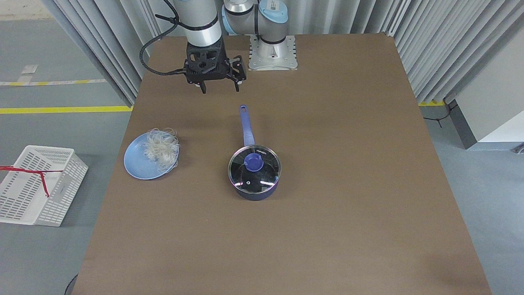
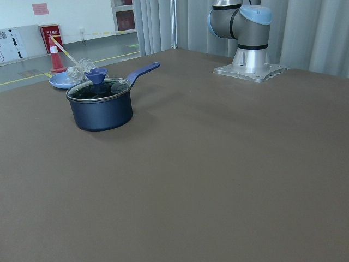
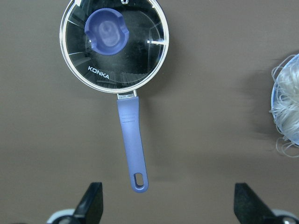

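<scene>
My gripper (image 1: 220, 87) hangs over the back of the table, fingers spread and open, nothing between them. A blue saucepan (image 2: 100, 115) with a glass lid (image 1: 245, 179) and blue knob (image 3: 106, 32) sits mid-table, its handle (image 1: 246, 125) pointing back toward the arm. In the wrist view the handle's end lies ahead of the gap between the fingers. A blue plate (image 1: 136, 159) with pale stringy strands (image 1: 162, 147) stands to the left of the pan in the front view.
The table (image 1: 344, 206) is bare right of and in front of the pan. The robot base (image 1: 272, 59) stands at the back edge. A white basket (image 1: 59, 201) sits on the floor beyond the left edge.
</scene>
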